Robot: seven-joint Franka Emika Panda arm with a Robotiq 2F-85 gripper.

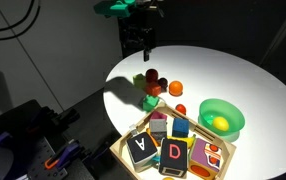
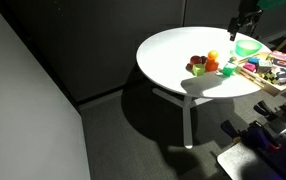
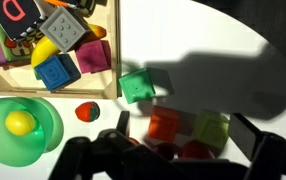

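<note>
My gripper (image 1: pixel 143 52) hangs open above the far side of the white round table, nothing between its fingers. In the wrist view the open gripper spans a red block (image 3: pixel 164 124) and an olive-green block (image 3: pixel 211 130), both lower down on the table. Dark red round things (image 3: pixel 195 150) lie beside these blocks, partly cut off by the gripper. A brighter green block (image 3: pixel 137 86) sits apart, close to the wooden tray (image 3: pixel 115 40). Between that tray and the green bowl (image 3: pixel 45 150) lies a strawberry (image 3: pixel 87 111).
The tray holds several lettered and coloured blocks, among them a blue block (image 1: pixel 180 127). A yellow ball (image 1: pixel 221 124) rests in the bowl. An orange ball (image 1: pixel 176 88) stands behind the strawberry. The table's far right (image 1: pixel 258 80) is bare.
</note>
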